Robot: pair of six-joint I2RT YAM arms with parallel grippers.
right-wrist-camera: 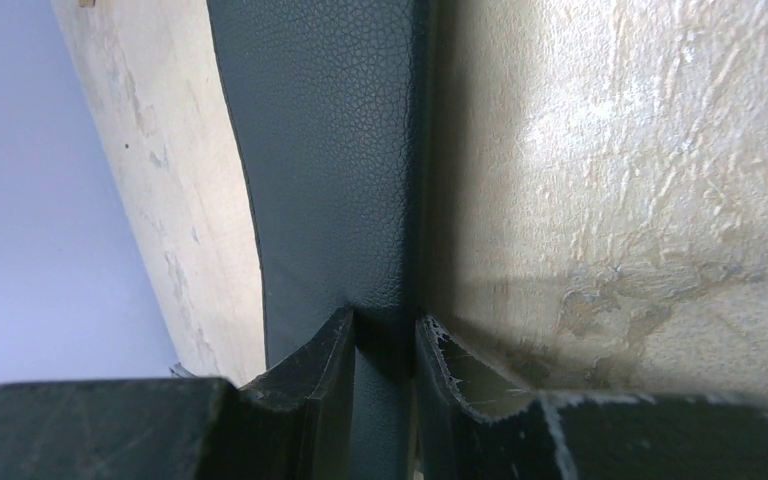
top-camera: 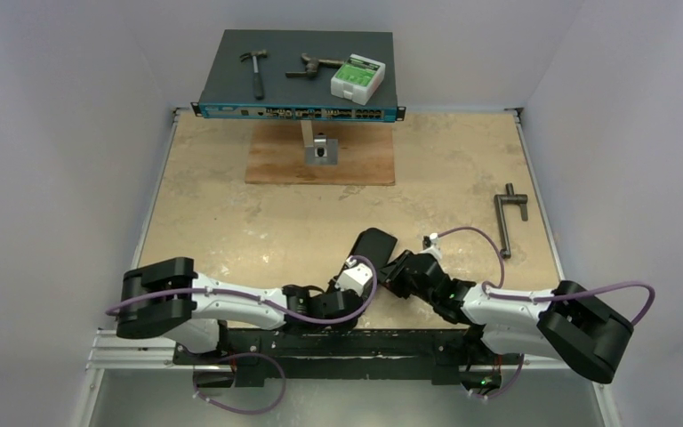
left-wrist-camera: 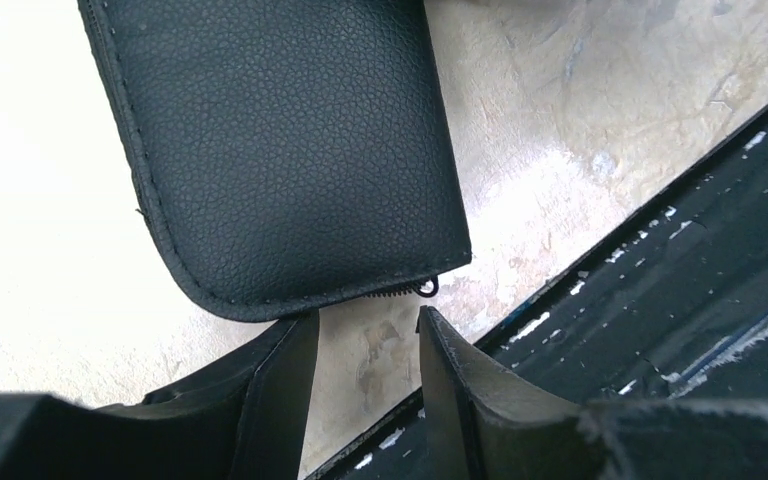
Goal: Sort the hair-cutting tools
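A black leather-look zip case point(top-camera: 374, 244) lies closed on the table between my two arms. My right gripper is shut on its long side edge, one finger on the cover and the other beneath or beside that edge. In the left wrist view, my left gripper stands open at the case's near end, its fingers apart with nothing between them. A small zipper pull point(left-wrist-camera: 428, 288) sticks out at the corner, close to the tip of the right-hand finger. The left arm hides the case's near end from above; no cutting tools are visible.
A dark table-edge bar point(top-camera: 365, 356) runs close in front of the left gripper. A grey metal tool point(top-camera: 505, 218) lies at the right. At the back, a raised rack unit point(top-camera: 276, 76) holds a hammer, another metal tool and a white-green box point(top-camera: 357, 78). The table's middle is bare.
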